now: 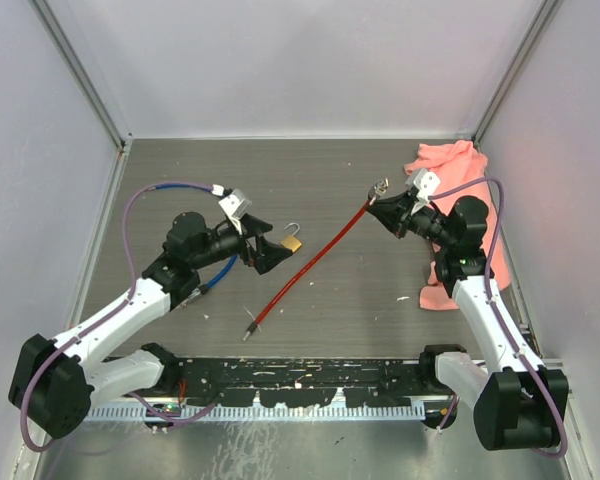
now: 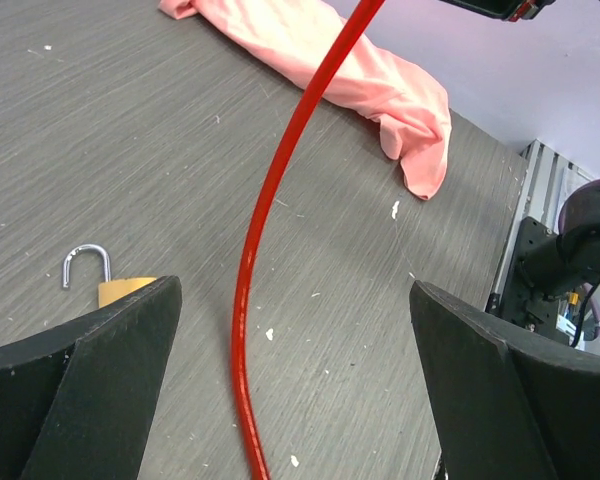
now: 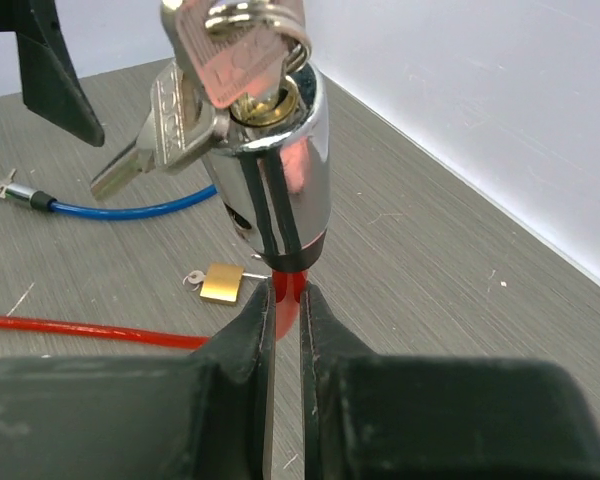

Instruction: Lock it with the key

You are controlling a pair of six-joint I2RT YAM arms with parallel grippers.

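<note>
A red cable lock (image 1: 313, 262) hangs from my right gripper, whose fingers are shut on it just below its silver lock head (image 3: 275, 170). Keys on a ring (image 3: 185, 125) dangle at the keyhole of that head. The cable slants down to the left in the top view, ending in a silver tip (image 1: 248, 331). My left gripper (image 1: 280, 258) stands wide open, empty, up and to the left of the cable. In the left wrist view the red cable (image 2: 242, 300) passes beyond the space between the open fingers.
A brass padlock (image 1: 291, 243) with its shackle up lies near my left gripper. On the left side lies a blue cable lock (image 1: 220, 272), partly hidden by the left arm. A pink cloth (image 1: 450, 165) lies at the right edge. The table's back middle is clear.
</note>
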